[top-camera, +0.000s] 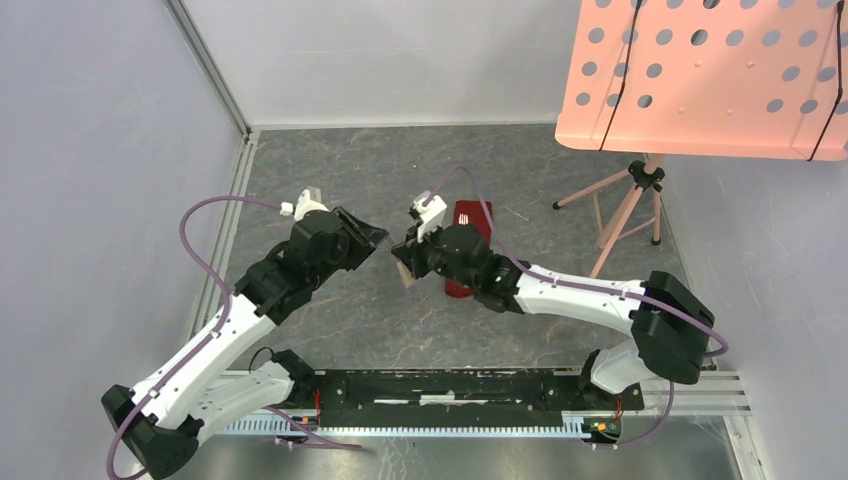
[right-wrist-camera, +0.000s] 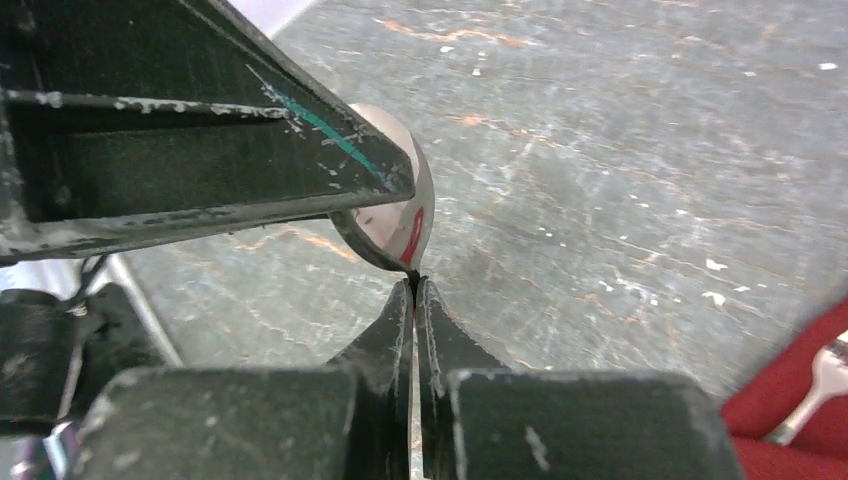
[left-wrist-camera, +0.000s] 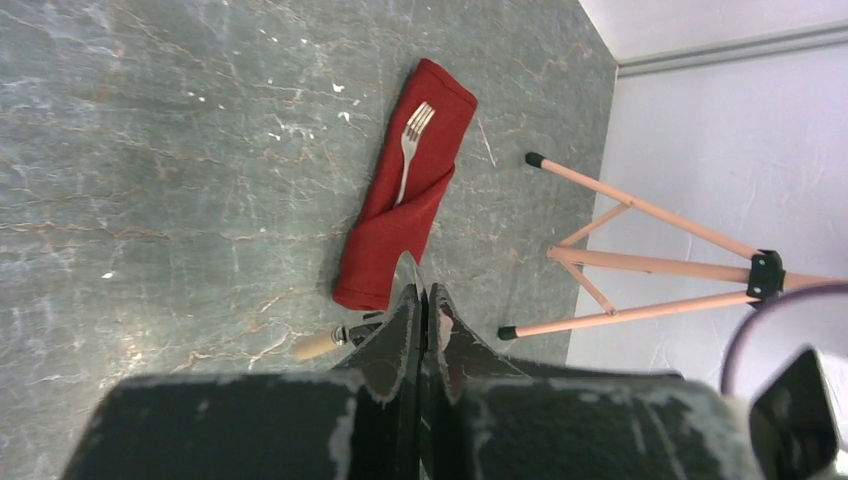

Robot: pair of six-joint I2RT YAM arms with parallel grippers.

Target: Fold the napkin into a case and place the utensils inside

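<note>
The red folded napkin [left-wrist-camera: 385, 262] lies on the grey floor with a fork [left-wrist-camera: 411, 145] tucked under its flap, tines showing. A spoon with a shiny bowl [right-wrist-camera: 405, 215] and a pale wooden handle [left-wrist-camera: 316, 345] is up between the two grippers. My right gripper is shut, and its tips appear to pinch the spoon by the bowl's lower end. At the same spoon, my left gripper has its tips close together around the bowl. One left finger [right-wrist-camera: 230, 160] overlaps the bowl in the right wrist view; whether it grips cannot be told.
A pink tripod [top-camera: 628, 212] stands to the right, below a perforated pink panel [top-camera: 700, 90]. White walls [top-camera: 400, 60] border the floor. Left of the napkin, the grey floor [left-wrist-camera: 150, 200] is bare. Both arms meet near the middle.
</note>
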